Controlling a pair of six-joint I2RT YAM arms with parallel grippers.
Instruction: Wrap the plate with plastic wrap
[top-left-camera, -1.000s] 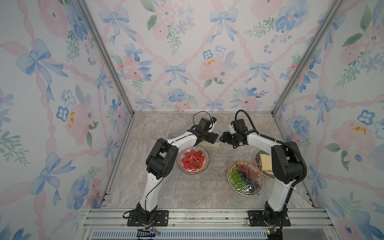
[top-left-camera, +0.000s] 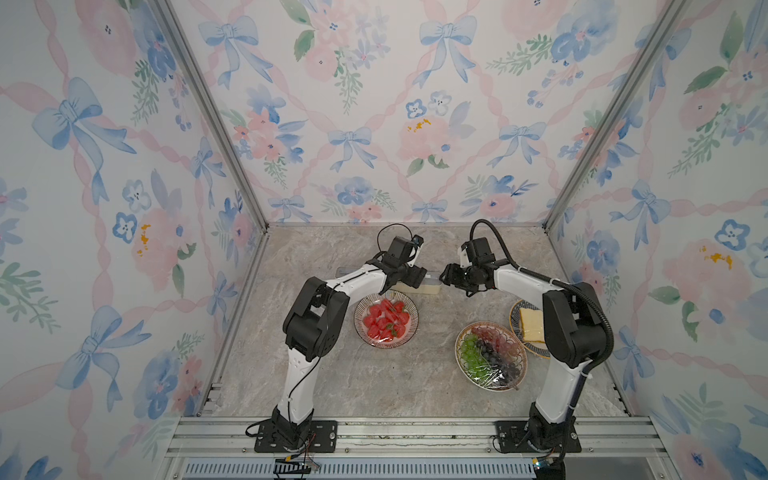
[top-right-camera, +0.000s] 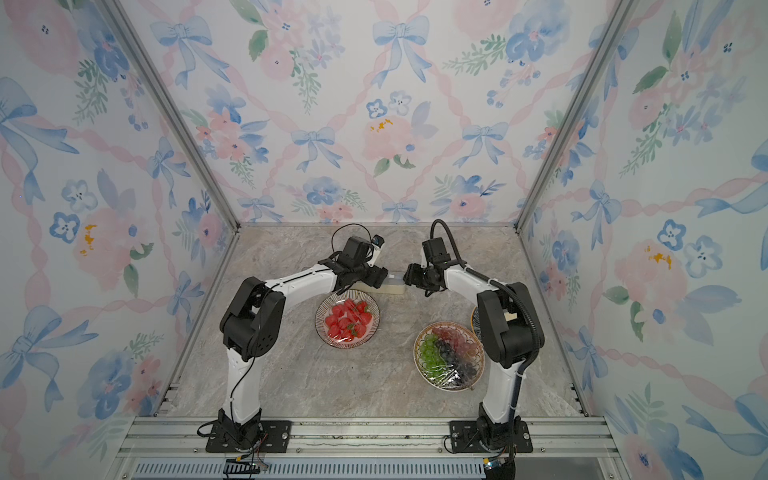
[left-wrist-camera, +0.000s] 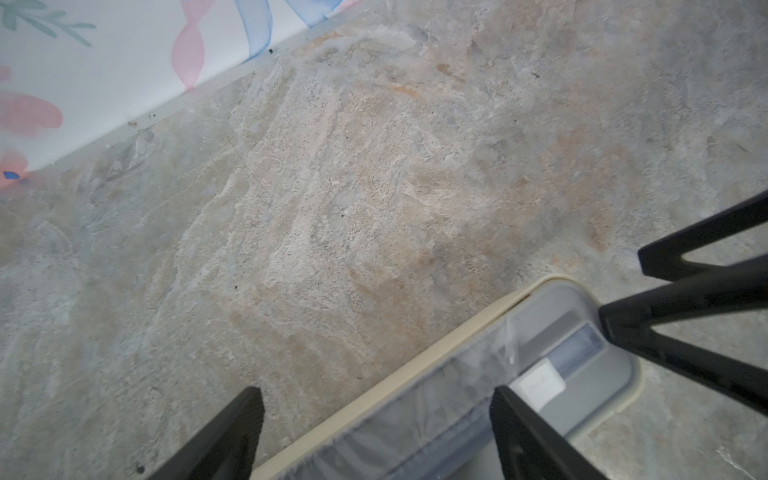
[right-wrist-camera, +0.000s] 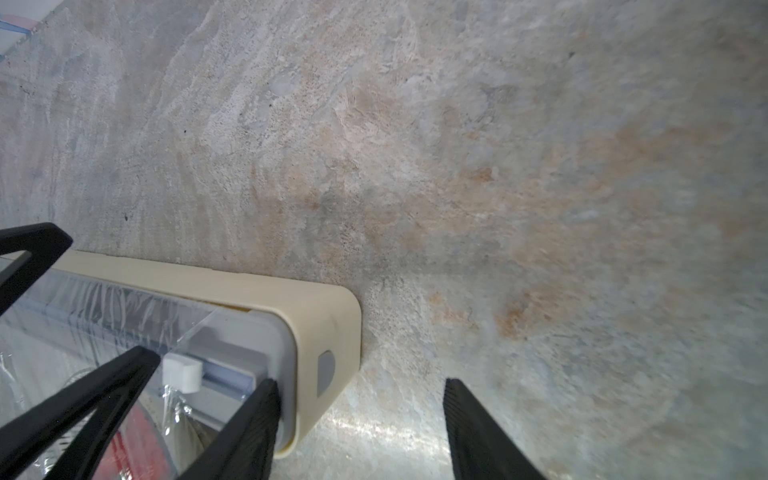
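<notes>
The plastic wrap dispenser (left-wrist-camera: 432, 400), a long cream-edged box with clear film and a small white slider (left-wrist-camera: 540, 384), lies toward the back of the table. My left gripper stands open above it. At its right end, my right gripper has one finger (right-wrist-camera: 252, 424) against the end; the fingers stand partway apart, with bare table visible between them. In front of the box sits a plate (top-left-camera: 358, 328) of red fruit pieces under shiny clear film.
At front right is a film-covered plate of grapes (top-left-camera: 490, 356). Beside it a plate with bread slices (top-left-camera: 531, 325) is partly hidden by the right arm. Both grippers are close together. The front middle of the table (top-left-camera: 408, 384) is clear.
My left gripper has moved slightly to the left along the dispenser, away from the right one. The right arm and the plates have not visibly moved.
</notes>
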